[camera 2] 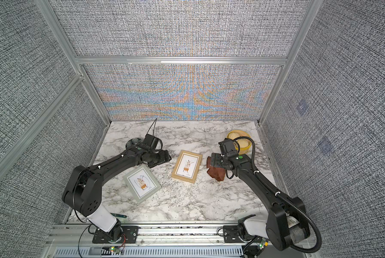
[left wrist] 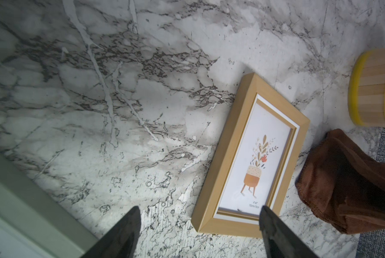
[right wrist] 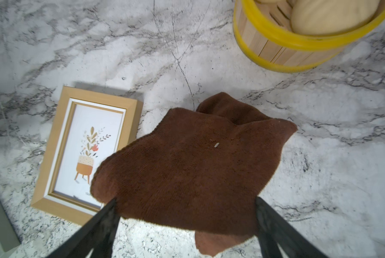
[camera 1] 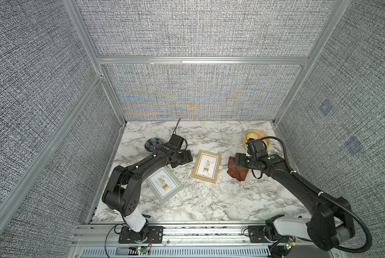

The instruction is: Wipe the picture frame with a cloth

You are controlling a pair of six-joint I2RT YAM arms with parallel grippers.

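Crumpled on the table to the right of the tan wooden picture frame [camera 1: 207, 166] lies the brown cloth [right wrist: 192, 167]. The tan frame lies flat, picture side up, and looks slightly turned. A second, grey-green picture frame [camera 1: 164, 185] rests flat to its left. My right gripper is over the cloth, fingers wide apart and gripping nothing; in the top left view it covers the cloth's upper right part. Left of the tan frame, my left gripper is open too, with table, the frame and the cloth seen beyond its fingers.
A yellow-rimmed basket [right wrist: 282, 53] with pale buns stands behind the right gripper. A dark round dish [camera 1: 150, 145] sits at the back left, beside the left arm. Dark crumbs [camera 1: 196, 195] are scattered in front of the frames. The back middle of the table is clear.
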